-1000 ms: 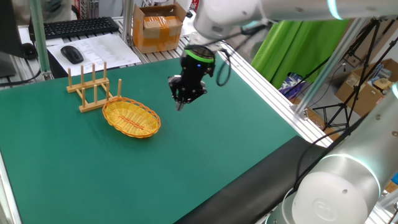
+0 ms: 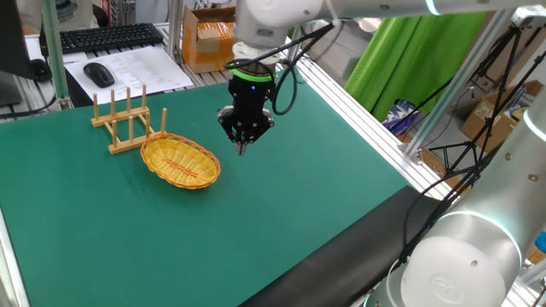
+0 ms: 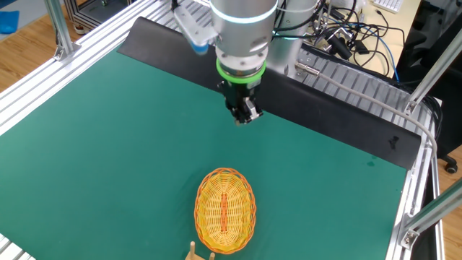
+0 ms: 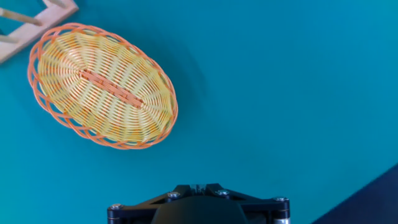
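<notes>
An oval yellow wicker basket [image 2: 180, 161] with an orange rim lies empty on the green table. In the wrist view the basket [image 4: 106, 93] fills the upper left. Touching or very close to it is a wooden rack [image 2: 128, 128] with upright pegs; only a corner of the rack [image 4: 31, 28] enters the wrist view. My gripper [image 2: 241, 147] hangs above the table, to the right of the basket in exterior view 1. Seen from the wrist, the gripper has its fingertips together, and nothing shows between them.
Much of the green tabletop [image 2: 281, 205] is bare. A black mat [image 3: 332, 115] runs along the robot's side. Beyond the table's far edge are a keyboard [image 2: 101, 37], a mouse [image 2: 99, 75] and a cardboard box [image 2: 213, 41].
My gripper has shifted slightly left in exterior view 1, and the wrist has swung from a tilt to nearly upright. The basket and the rack have stayed put.
</notes>
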